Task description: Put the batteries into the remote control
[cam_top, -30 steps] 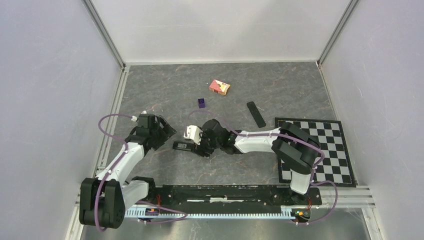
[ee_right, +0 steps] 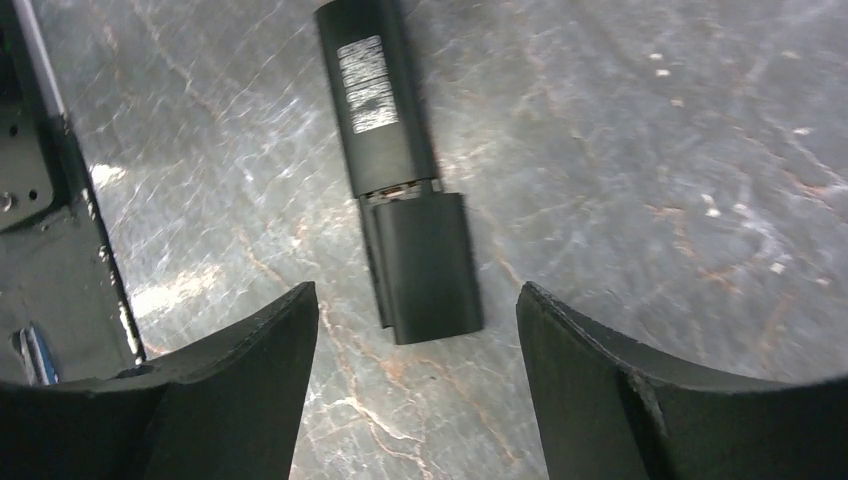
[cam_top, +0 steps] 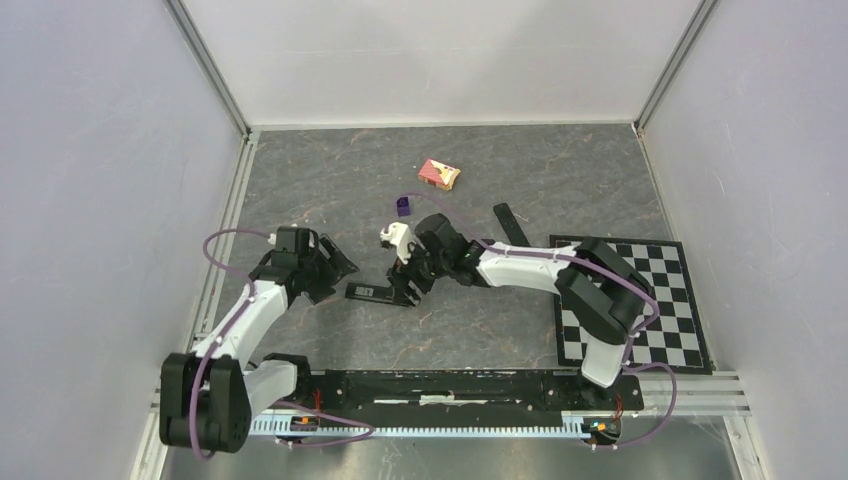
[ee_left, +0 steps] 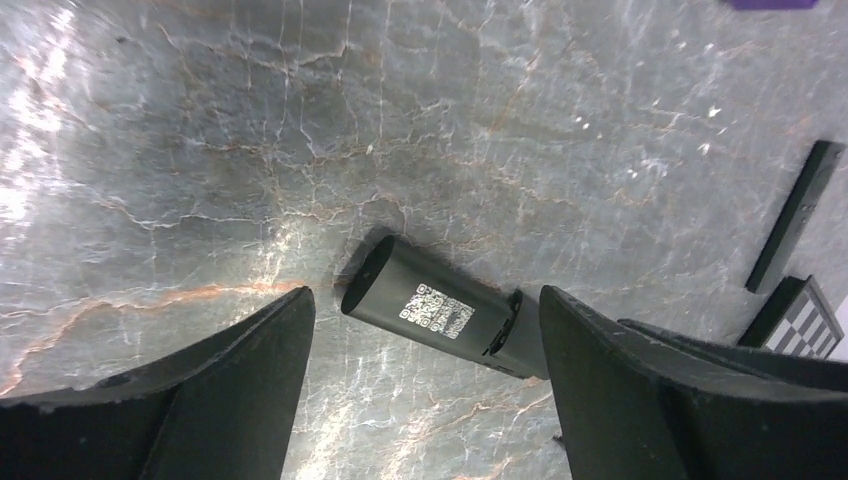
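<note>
The black remote (cam_top: pixel 370 293) lies on the grey marble table between the grippers. In the right wrist view the remote (ee_right: pixel 370 110) has a separated, shifted battery cover (ee_right: pixel 428 265) over its near end; whether batteries are inside is hidden. My left gripper is part open just left of the remote, which shows beyond its fingers with nothing held. My right gripper stands open above the cover end of the remote, nothing between its fingers.
A small purple box (cam_top: pixel 403 206) and a red-cream box (cam_top: pixel 439 174) stand behind. A second black bar (cam_top: pixel 512 226) lies at right, beside a checkerboard (cam_top: pixel 680 310). The back of the table is mostly clear.
The left gripper has shifted slightly right, toward the remote. The right gripper has moved slightly back over the remote.
</note>
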